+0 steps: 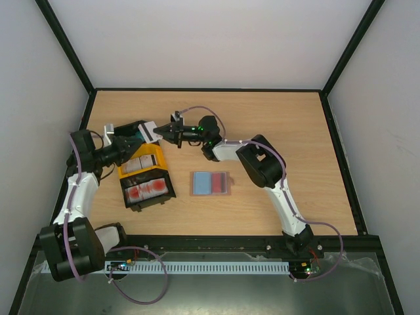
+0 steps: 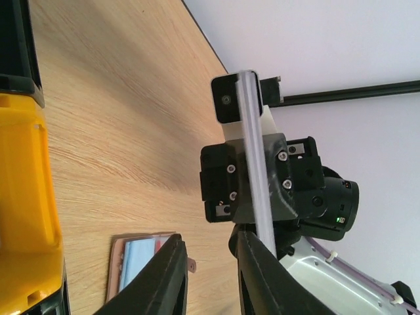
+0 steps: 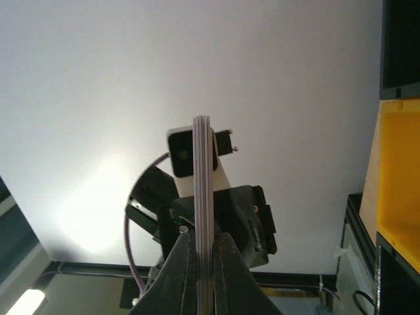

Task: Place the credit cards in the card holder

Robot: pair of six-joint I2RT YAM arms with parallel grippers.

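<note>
A thin stack of white cards (image 1: 149, 132) hangs over the bins at the left of the table, its edges upright in the right wrist view. My right gripper is shut on the cards (image 3: 203, 177). In the left wrist view the same cards (image 2: 254, 151) appear edge-on, in front of the right arm. My left gripper faces them with its fingers apart and nothing between them. The card holder (image 1: 210, 183) lies open on the table, right of the bins, with a blue and a red part showing; its corner (image 2: 136, 259) shows beyond the left fingers.
Below the grippers stands a yellow bin (image 1: 160, 156) holding packs. A black bin (image 1: 172, 186) with red-and-white packs is in front of it, another black bin (image 1: 133, 123) behind. The table's right half is clear.
</note>
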